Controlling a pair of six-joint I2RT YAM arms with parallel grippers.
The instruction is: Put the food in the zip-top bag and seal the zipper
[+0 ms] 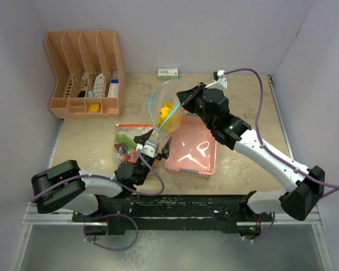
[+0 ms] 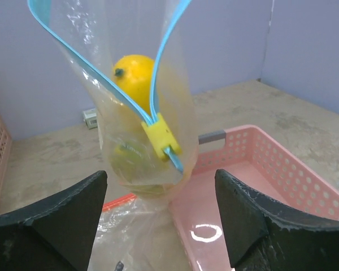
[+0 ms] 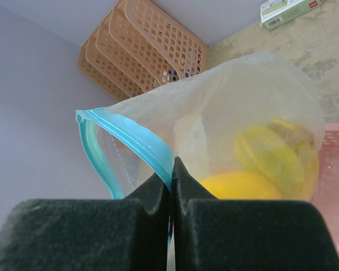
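A clear zip bag (image 1: 173,116) with a blue zipper hangs above the table, its mouth spread. Yellow fruit (image 2: 134,79) shows inside it, with a greenish piece lower down. My right gripper is shut on the bag's blue zipper edge (image 3: 141,137). At the bag's near corner, the yellow zipper slider (image 2: 161,136) sits where the two blue strips meet. My left gripper has its fingers apart, with that corner ahead of and above the gap and nothing gripped between the fingers.
An empty pink basket (image 1: 192,148) stands beneath and right of the bag. Another clear bag with red and green contents (image 1: 124,144) lies by the left arm. A peach divided rack (image 1: 85,73) is at back left, a small box (image 1: 168,73) behind.
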